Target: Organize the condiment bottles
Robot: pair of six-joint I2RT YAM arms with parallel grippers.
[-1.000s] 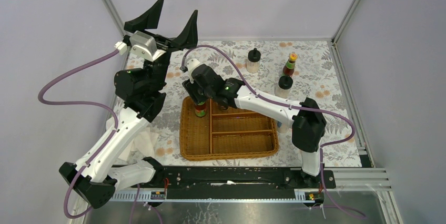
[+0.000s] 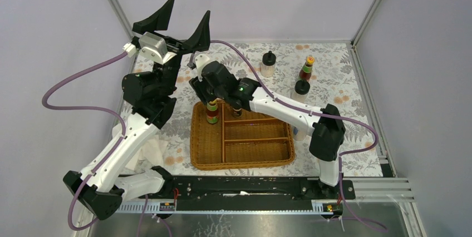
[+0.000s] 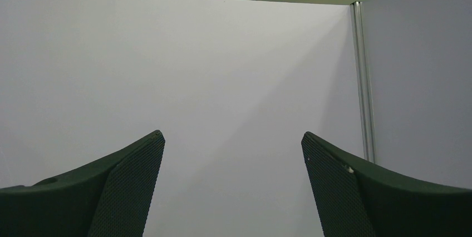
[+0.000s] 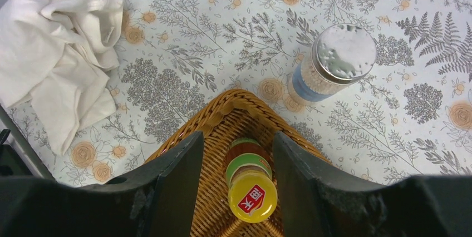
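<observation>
A sauce bottle with a yellow cap and green-and-red label stands in the left compartment of the wicker basket, near its back. My right gripper is open above that bottle, with space showing beside the cap. Another bottle is partly visible in the basket, just right of the divider. High at the back left, my left gripper is open and empty. On the table outside the basket are a black-capped jar, a yellow-capped bottle and a second black-capped jar.
A metal-lidded shaker stands just outside the basket corner in the right wrist view. A white cloth lies on the table's left side. The right arm crosses over the basket's back edge and hides part of the table. The basket's front compartments look empty.
My right gripper has risen and shifted back and left; the bottle's yellow cap now shows in the top view. The bottle stays in the basket. The left arm is nearly still.
</observation>
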